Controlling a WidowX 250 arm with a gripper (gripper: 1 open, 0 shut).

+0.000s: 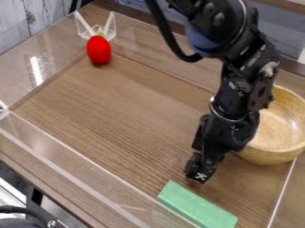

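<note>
A black robot arm reaches down from the top to the right side of the wooden table, its gripper (201, 163) low over the wood, just left of a tan bowl (273, 134) that it partly hides. A green rectangular block (197, 204) lies below the gripper near the front edge, apart from it. Whether anything is between the dark fingers is hard to make out; none shows.
A red egg-shaped object (99, 50) sits at the back left beside a small white wire-like item (96, 23). The middle and left of the table (95, 125) are otherwise clear.
</note>
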